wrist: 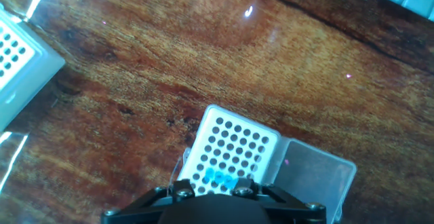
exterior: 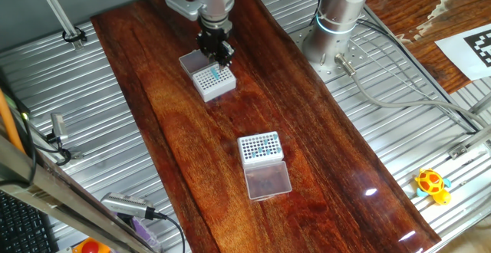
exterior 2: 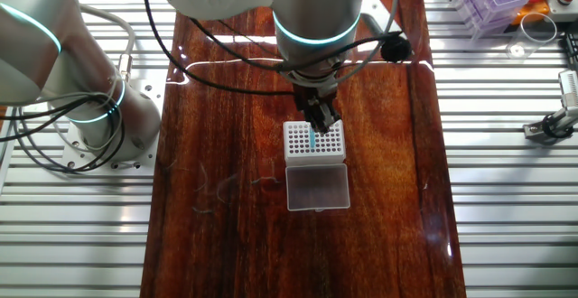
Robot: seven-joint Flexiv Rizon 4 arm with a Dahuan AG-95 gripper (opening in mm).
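A white tip rack (exterior: 215, 83) with a grid of round holes stands at the far end of the board, its clear lid (exterior 2: 318, 187) folded open. Several light-blue tips (wrist: 220, 177) form a short row in this rack, close to my fingers in the wrist view. Exterior view 2 shows the blue row (exterior 2: 312, 139) just below my gripper (exterior 2: 322, 123). My gripper (exterior: 220, 57) hangs over the rack's back edge, pointing down. Its dark fingers (wrist: 184, 193) overlap the rack's near edge in the wrist view; whether anything sits between them is hidden.
A second white rack (exterior: 260, 148) holding several scattered blue-green tips has its open lid (exterior: 268, 180) beside it. Bare wooden board (exterior: 173, 146) separates the racks. A toy turtle (exterior: 432, 182) lies off the board on the right.
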